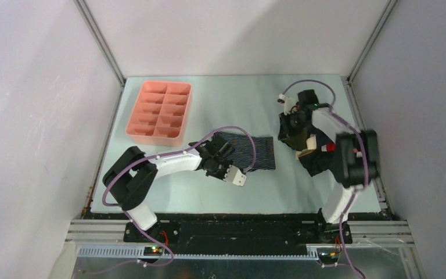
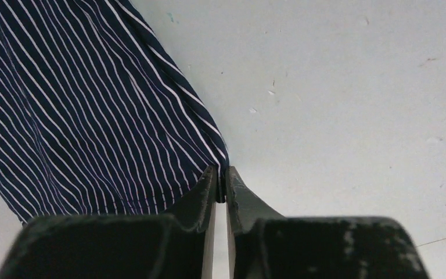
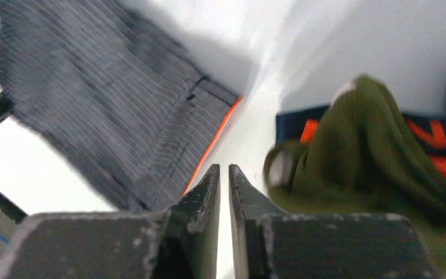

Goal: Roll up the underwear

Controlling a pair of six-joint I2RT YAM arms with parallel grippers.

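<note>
A dark striped pair of underwear point(image 1: 250, 152) lies spread flat in the middle of the table. My left gripper is at its near-left corner. The fingertips stand close together with a fold of the hem between them; how tightly they press is unclear. My right gripper is between the underwear's orange-trimmed end point(image 3: 220, 129) and the clothes pile, touching neither as far as shows. Only a narrow gap parts its fingers, with nothing in it. The left arm covers part of the underwear in the top view.
A pink compartment box point(image 1: 158, 110), empty, stands at the back left. Crumpled clothes, among them an olive garment point(image 3: 360, 157), are heaped on the right beneath the right arm. Bare table lies in front of and behind the underwear.
</note>
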